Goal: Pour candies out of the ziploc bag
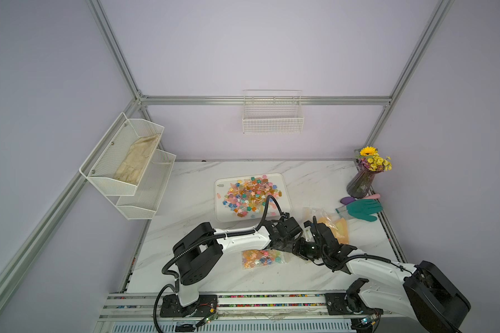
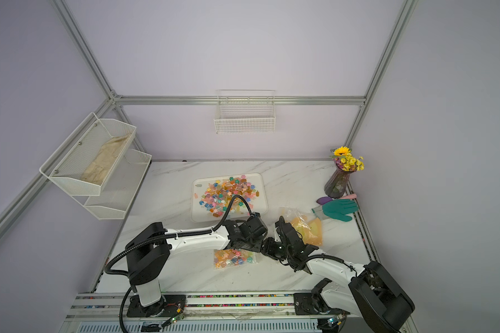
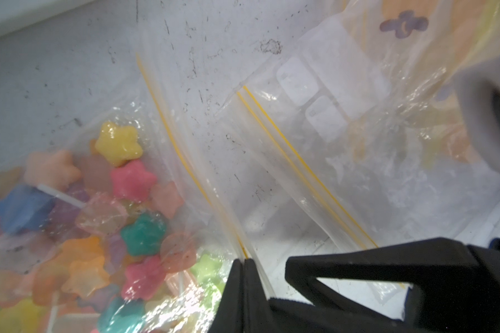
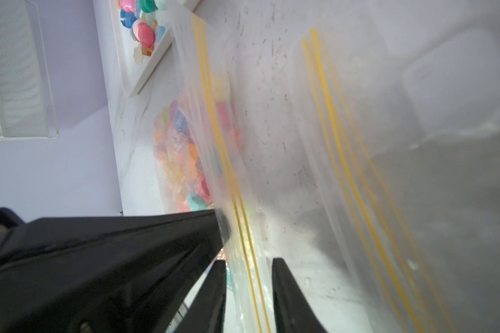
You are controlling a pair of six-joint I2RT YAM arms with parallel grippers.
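A clear ziploc bag of colourful candies point(image 3: 89, 233) lies on the table. Its yellow zip strip point(image 4: 236, 205) runs along the open-looking end; whether the seal is parted I cannot tell. My left gripper is shut on the bag's thin edge at that strip. Lower down the same strip, my right gripper stands part open, its two fingers on either side of the plastic. In the top left view the grippers meet right of the candy bag point(image 1: 261, 258). The arms hide part of its mouth.
Behind the arms sits a white tray point(image 1: 220, 213) holding loose candies. Another ziploc bag point(image 3: 339, 127) lies close on the right. Farther right are a teal glove point(image 1: 364, 209) and a flower vase point(image 1: 361, 183). Table left of the tray is clear.
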